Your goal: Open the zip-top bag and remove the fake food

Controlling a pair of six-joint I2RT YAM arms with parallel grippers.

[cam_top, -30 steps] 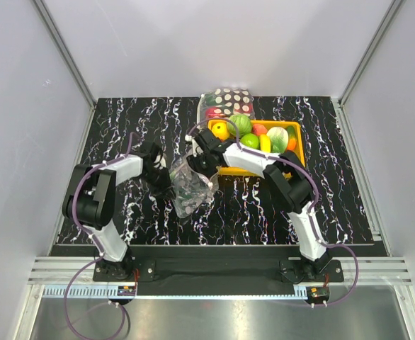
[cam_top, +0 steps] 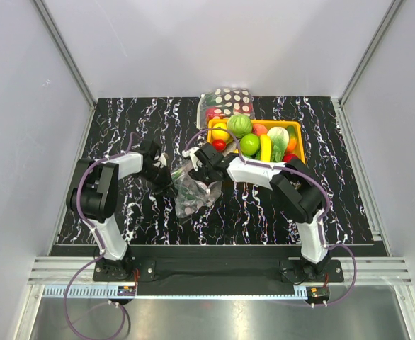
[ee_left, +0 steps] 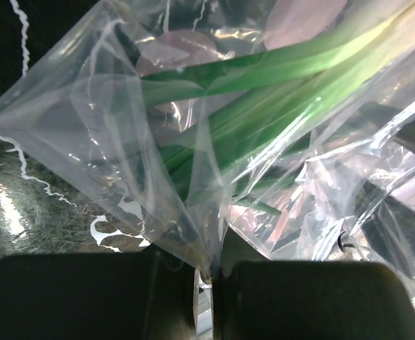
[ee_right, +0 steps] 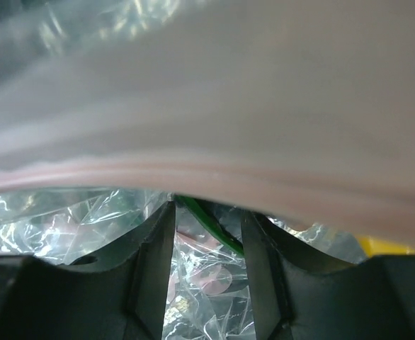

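A clear zip top bag (cam_top: 191, 200) with pale dots lies between my two grippers in the top view. My left gripper is shut on a gathered edge of that bag at its left side. Inside, a long green food piece (ee_left: 253, 106) with a paler end shows through the plastic. My right gripper is part open at the bag's upper right. In the right wrist view a green strip (ee_right: 211, 225) shows in the gap between its fingers, apparently not gripped. A blurred pale band, perhaps the bag's edge, covers the upper part of that view.
Behind the right arm stands a yellow bin (cam_top: 303, 146) full of fake food, including a watermelon (cam_top: 239, 125) and a banana (cam_top: 265, 148). Another dotted bag (cam_top: 229, 101) lies behind the bin. The table's left rear and far right are clear.
My right gripper has shifted slightly down and toward the front, its forearm lower across the bin. The left gripper and the bag have moved only slightly.
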